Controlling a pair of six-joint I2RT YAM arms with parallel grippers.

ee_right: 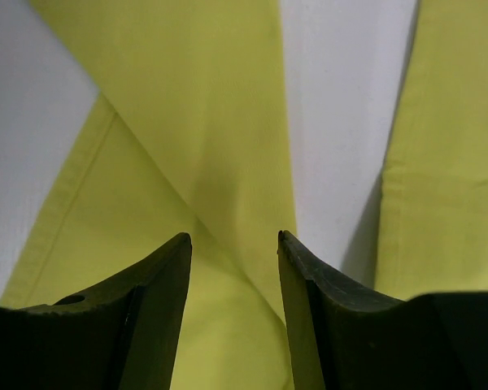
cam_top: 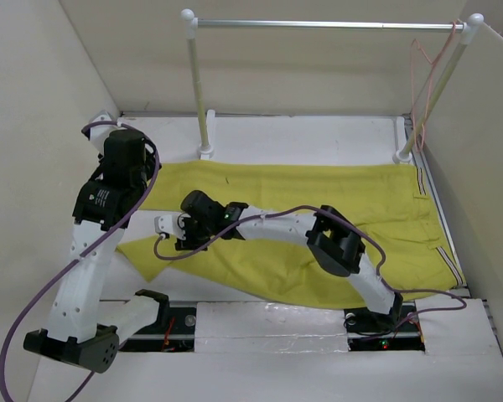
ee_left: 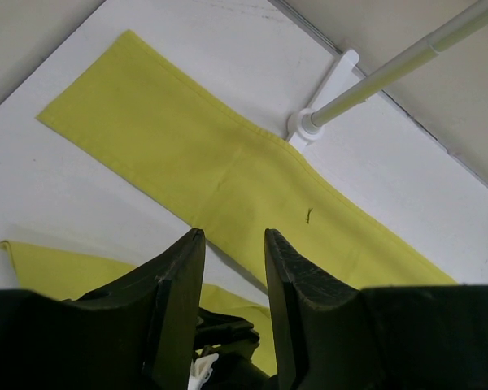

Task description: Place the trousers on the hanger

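Yellow trousers lie spread on the white floor, striped bands at the right, one leg along the back and the other nearer the front. My left gripper hangs high at the left over them, fingers apart with nothing between. My right gripper is open above the front leg's left part, where the cloth is folded over itself, with nothing seen held between its fingertips.
A rail on two posts stands behind the trousers, a pink hanger at its right end. Walls close in both sides. White floor shows behind the cloth.
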